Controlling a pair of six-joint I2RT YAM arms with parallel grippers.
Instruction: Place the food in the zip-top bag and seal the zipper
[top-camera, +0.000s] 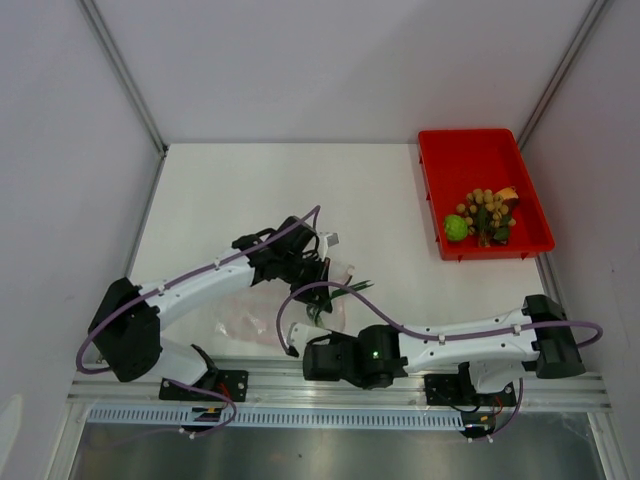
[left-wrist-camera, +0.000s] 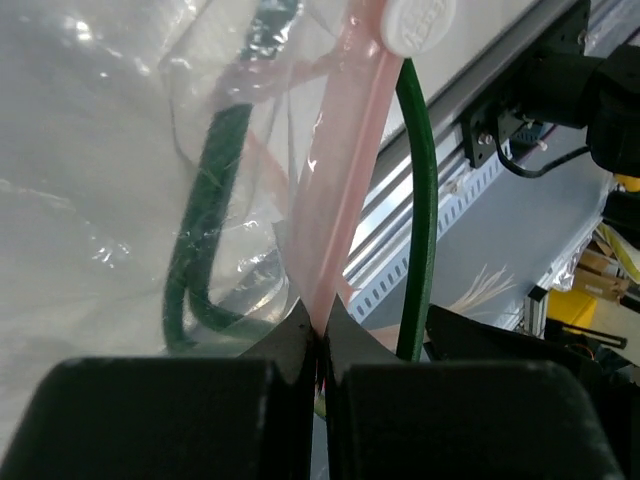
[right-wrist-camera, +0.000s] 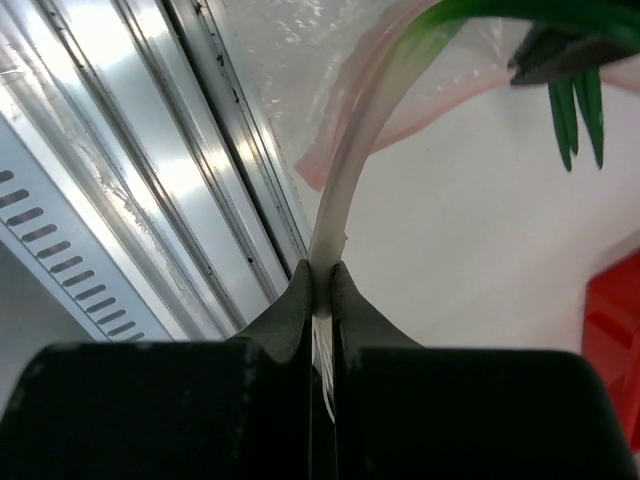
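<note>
The clear zip top bag (left-wrist-camera: 90, 200) lies flat on the table, its pink zipper strip (left-wrist-camera: 345, 150) pinched between the fingertips of my left gripper, which is shut. A white slider (left-wrist-camera: 418, 22) sits farther along that strip. My right gripper is shut on the white root end of a green onion (right-wrist-camera: 345, 195). The onion's green leaves (top-camera: 345, 290) reach over the bag's mouth. In the left wrist view, folded dark green leaves (left-wrist-camera: 205, 200) show through the plastic, while one leaf (left-wrist-camera: 420, 210) is outside the strip.
A red bin (top-camera: 470, 165) at the right holds a green round vegetable (top-camera: 455, 228) and a yellowish bunch (top-camera: 487, 215). A metal rail (top-camera: 300, 368) borders the table's front edge. The back of the table is clear.
</note>
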